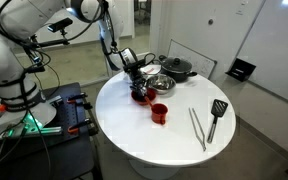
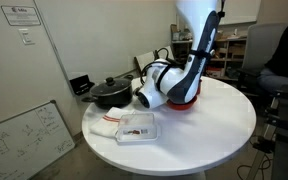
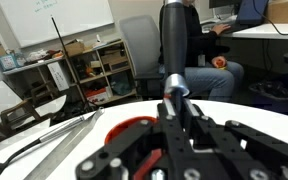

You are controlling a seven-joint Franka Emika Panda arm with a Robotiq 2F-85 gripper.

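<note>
My gripper is shut on a black handle [image 3: 174,40] with a metal lower end, which rises out of the top of the wrist view. What the handle belongs to is not clear. In exterior view 1 the gripper [image 1: 138,86] is low over the left-centre of the white table, close to red vessels [image 1: 150,94]. A red cup [image 1: 159,114] stands nearer the front. Behind the gripper in the wrist view, a red rim [image 3: 124,126] is partly hidden by the fingers. In exterior view 2 the arm covers part of the red vessels [image 2: 184,105].
A black lidded pot [image 1: 176,68] and a metal bowl [image 1: 161,82] stand toward the back. Tongs [image 1: 197,128] and a black spatula [image 1: 218,112] lie on the right. A clear container [image 2: 138,128] sits beside a white cloth [image 2: 106,123]. The table's front is clear.
</note>
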